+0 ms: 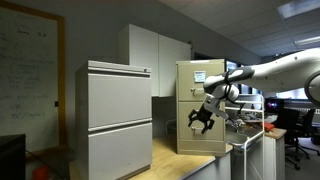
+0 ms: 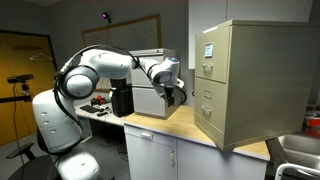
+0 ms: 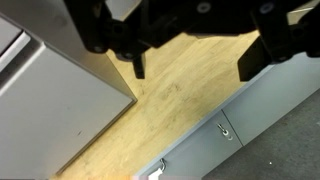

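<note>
My gripper (image 1: 205, 127) hangs in the air over the wooden counter (image 1: 172, 163), in front of the beige filing cabinet (image 1: 198, 143) in exterior view 1. Its dark fingers (image 3: 245, 68) stand wide apart in the wrist view, and only bare wood shows between them. To the left stands a light grey two-drawer cabinet (image 1: 119, 112), both drawers closed. From the other side, exterior view 2 shows the gripper (image 2: 181, 98) between the grey cabinet (image 2: 146, 101) and the beige cabinet (image 2: 262, 85). The beige cabinet's drawers look closed.
White wall cupboards (image 1: 158, 52) hang above the counter. Grey base cabinets (image 2: 151, 153) with handles sit beneath it. A dark monitor (image 1: 12, 157) is at far left. The counter between the two tall cabinets is clear.
</note>
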